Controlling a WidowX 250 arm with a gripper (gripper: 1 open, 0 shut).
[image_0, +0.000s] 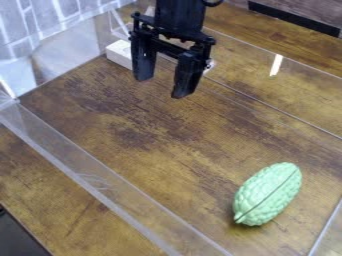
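The black gripper hangs open in the upper middle of the camera view, with nothing visible between its fingers. A pale green, bumpy oval object with a seam along it, like a bitter melon, lies on the wooden surface at the lower right, well apart from the gripper. A white block lies behind the gripper at the upper left, partly hidden by it.
Clear plastic walls border the wooden floor on the left and right. A white curtain-like material is at the upper left. The middle of the floor is clear.
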